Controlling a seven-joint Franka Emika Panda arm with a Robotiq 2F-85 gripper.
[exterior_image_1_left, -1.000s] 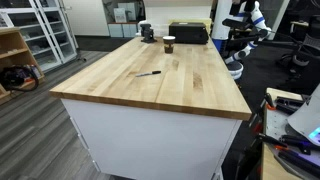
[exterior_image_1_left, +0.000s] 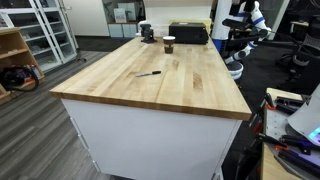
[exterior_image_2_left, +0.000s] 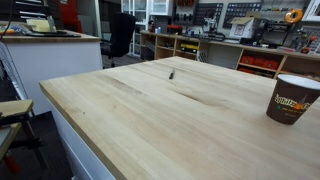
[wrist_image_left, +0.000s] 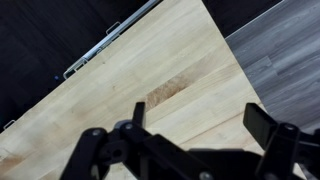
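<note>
In the wrist view my gripper stands open over the bare wooden tabletop (wrist_image_left: 150, 80), its black fingers wide apart with nothing between them. A dark pen-like object (exterior_image_1_left: 148, 73) lies on the wooden table in the first exterior view; the second exterior view shows the same small dark object (exterior_image_2_left: 171, 74) near the tabletop's far part. A brown paper cup (exterior_image_2_left: 291, 98) with printed lettering stands upright on the table. Neither the pen-like object nor the cup appears in the wrist view. The white arm (exterior_image_1_left: 257, 22) is at the table's far right side in the first exterior view.
At the table's far end sit a black box-like item (exterior_image_1_left: 190, 33) and a dark appliance (exterior_image_1_left: 148, 34). Most of the tabletop is clear. A workbench (exterior_image_2_left: 220, 50) with tools runs along the back wall.
</note>
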